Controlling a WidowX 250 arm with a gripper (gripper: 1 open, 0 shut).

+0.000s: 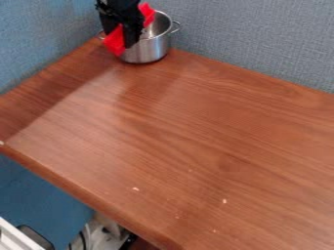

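Note:
My black gripper [124, 21] is at the top left, at the left rim of a steel pot [150, 48] with handles, standing on the far corner of the wooden table [196, 156]. A red object [113, 41] shows beside and behind the gripper, partly hidden by it, and appears held in it. Whether it touches the pot I cannot tell. The fingertips are hard to make out.
Most of the table is bare apart from small pale specks. Padded blue-grey walls [261, 39] border it at the back and left. White parts and cables lie below the front-left edge.

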